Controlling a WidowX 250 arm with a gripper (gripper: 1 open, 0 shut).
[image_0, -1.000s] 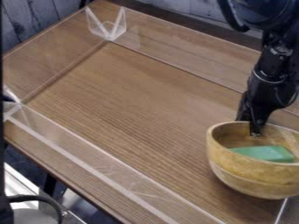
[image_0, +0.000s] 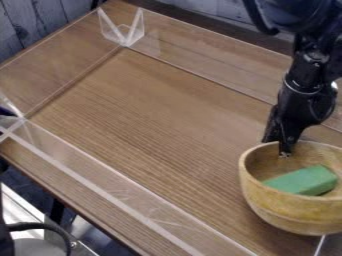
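My black gripper (image_0: 286, 140) reaches down from the upper right to the back rim of a wooden bowl (image_0: 281, 210) at the bottom right of the table. Its fingertips are at the rim, dark and close together; it looks shut, and whether anything thin is between them is hard to tell. A green block (image_0: 302, 182) lies inside the bowl.
The wooden table (image_0: 134, 110) is clear across its middle and left. Raised clear plastic barriers run along its edges. Dark cables and equipment (image_0: 27, 236) sit beyond the front left edge.
The gripper and arm have shifted slightly. More of the green block shows in the bowl, which sits in nearly the same place.
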